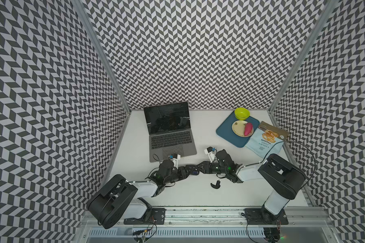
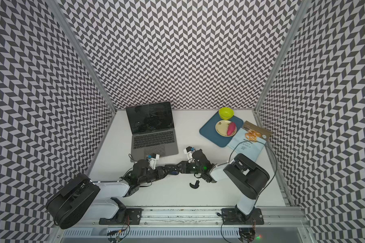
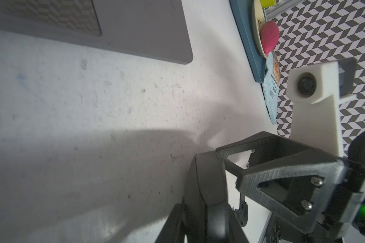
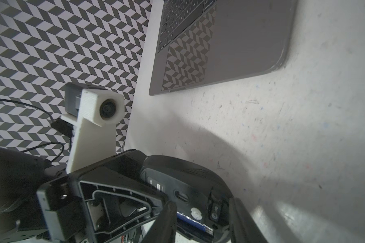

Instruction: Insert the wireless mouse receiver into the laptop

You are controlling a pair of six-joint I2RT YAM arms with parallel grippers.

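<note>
A black mouse (image 4: 190, 190) is held by my left gripper (image 1: 185, 171) in front of the laptop (image 1: 172, 143); its underside, with the battery compartment uncovered, shows in the right wrist view. My right gripper (image 1: 202, 168) reaches the mouse from the right, its fingers around or against the uncovered end, partly open by the look of the right wrist view. A small dark curved piece (image 1: 215, 185), likely the mouse's cover, lies on the table below the right gripper. I cannot make out the receiver clearly.
A blue tray (image 1: 225, 131) with a yellow bowl (image 1: 242, 112), a plate (image 1: 237, 129) and a pink object (image 1: 248, 128) sits at the back right beside a chips bag (image 1: 263, 143). The table is otherwise clear left and front of the laptop.
</note>
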